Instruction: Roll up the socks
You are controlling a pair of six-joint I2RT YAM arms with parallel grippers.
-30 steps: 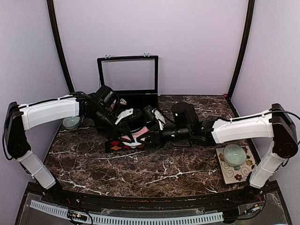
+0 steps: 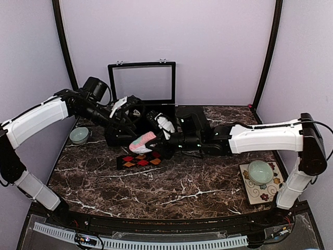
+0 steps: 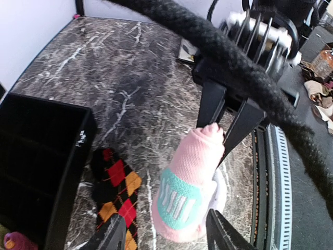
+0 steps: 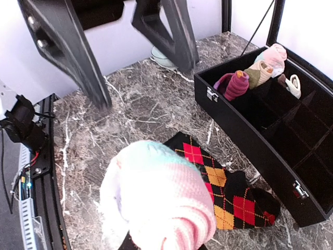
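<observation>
A bundled pink sock with a teal patch and white parts [image 2: 141,142] hangs above the table. My right gripper is shut on one end of it, and the bundle hides most of those fingers in the right wrist view. In the left wrist view the sock [image 3: 183,192] lies beyond my left gripper, whose fingers stand apart with nothing gripped. The left gripper's parted fingers [image 4: 177,47] also show above the sock in the right wrist view. Beneath, red, orange and black argyle socks [image 4: 195,156] lie flat on the table.
Behind the argyle socks stands an open black box [image 4: 244,127] with compartments. Rolled socks, including a maroon one [image 4: 237,86], sit in its far end. A bowl [image 2: 79,135] is at the left, another bowl [image 2: 260,172] on a flowered tray at the right. The front table is clear.
My left gripper has let go of the sock and drawn back up and left. My right gripper still holds the sock, moved slightly left and toward the back.
</observation>
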